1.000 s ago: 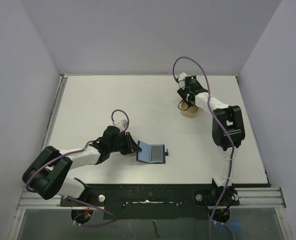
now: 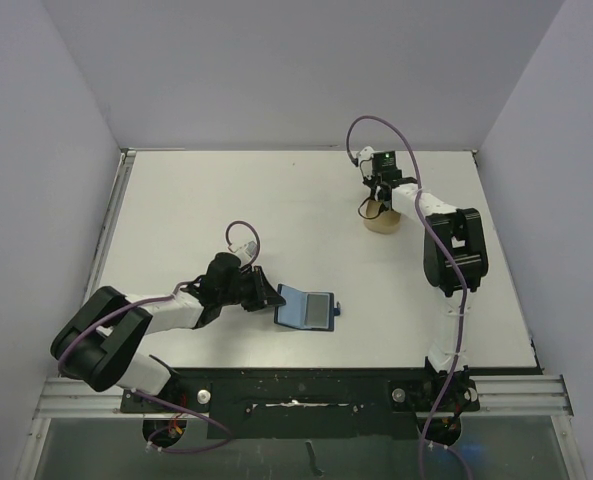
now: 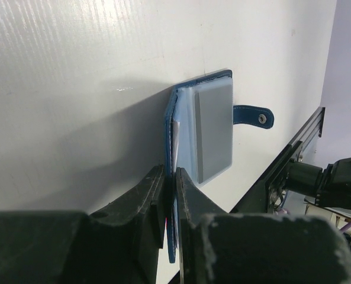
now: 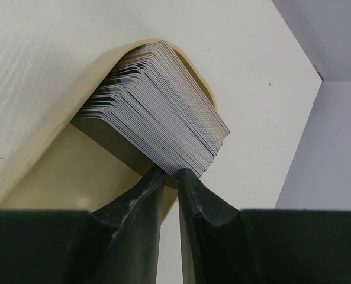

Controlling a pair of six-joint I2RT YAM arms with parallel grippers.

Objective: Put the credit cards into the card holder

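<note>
The blue card holder lies opened on the table near the front middle. In the left wrist view, my left gripper is at the holder's upright blue edge, its fingers on either side of that edge. Whether they touch it is unclear. My right gripper is over a tan round container at the back right. Its fingertips are at the lower edge of a fanned stack of cards inside; whether a card is between them cannot be seen.
The white table is clear across the middle and back left. Grey walls stand around it at the back and sides.
My right gripper and arm have shifted very slightly in the top view. The left arm and the holder look almost unchanged.
</note>
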